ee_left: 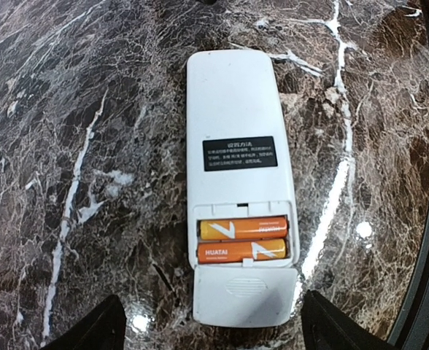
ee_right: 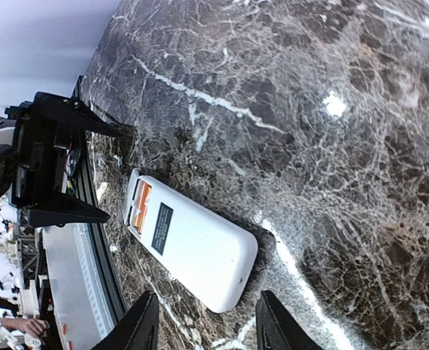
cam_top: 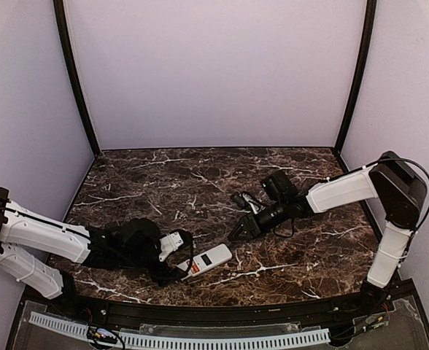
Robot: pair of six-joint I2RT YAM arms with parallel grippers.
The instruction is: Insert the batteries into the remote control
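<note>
The white remote lies back-up on the marble table, also seen in the right wrist view [ee_right: 200, 248]. Two orange batteries [ee_left: 241, 251] sit side by side in its compartment. The cover [ee_left: 242, 297] lies at the compartment end, looking flat and off the compartment. My left gripper stands open above that end, nothing between its fingers; in the top view [cam_top: 172, 270] it is at the remote's left end. My right gripper is open near the remote's other end, nothing between its fingers.
The marble table [cam_top: 171, 175] is clear behind the arms. Its dark front edge [cam_top: 214, 313] runs close to the remote. Pale walls stand at back and sides.
</note>
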